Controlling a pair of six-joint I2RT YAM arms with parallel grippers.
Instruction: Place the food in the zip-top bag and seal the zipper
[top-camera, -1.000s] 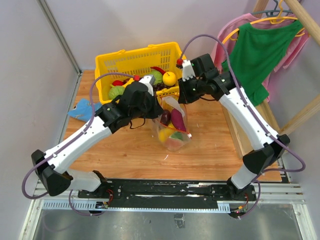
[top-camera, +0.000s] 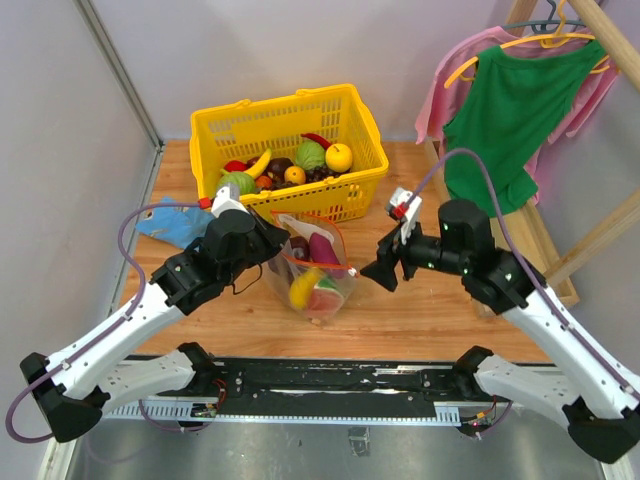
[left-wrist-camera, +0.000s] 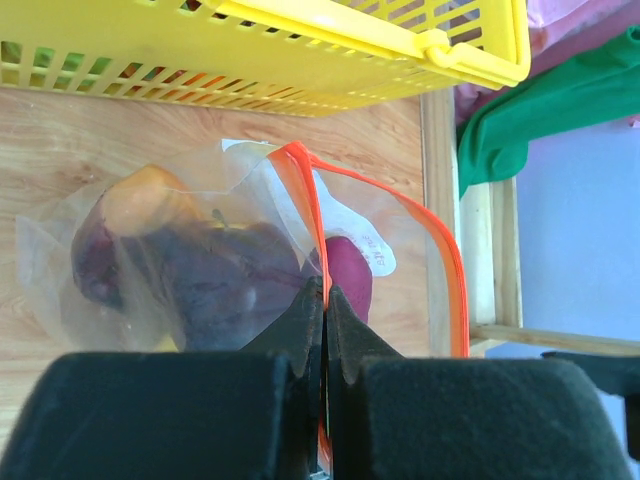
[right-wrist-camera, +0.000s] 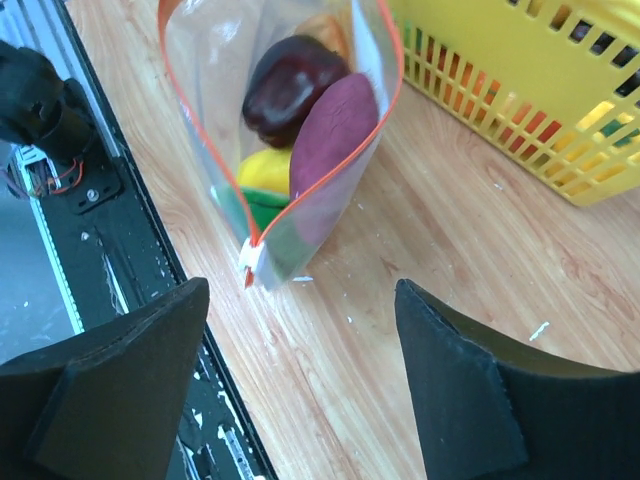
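The clear zip top bag (top-camera: 332, 292) with an orange-red zipper strip stands open on the table, left of centre. Inside it are a purple eggplant-like piece (right-wrist-camera: 330, 135), a dark round one (right-wrist-camera: 292, 88), a yellow piece (right-wrist-camera: 264, 171) and a watermelon slice (top-camera: 322, 301). At the bag's left side my left gripper is shut on the orange rim (left-wrist-camera: 312, 205). A white slider (right-wrist-camera: 250, 256) sits at the rim's near right corner. My right gripper is open to the right of that corner, empty and apart from the bag.
A yellow basket (top-camera: 290, 110) with assorted toy food stands behind the bag. A blue cloth (top-camera: 172, 222) lies at the left. A clothes rack with a green top (top-camera: 520, 115) rises at back right. Bare table lies right of the bag.
My right gripper has left the bag's far rim and come forward to the near right. The left gripper has shifted left with the rim, and the bag has moved left too.
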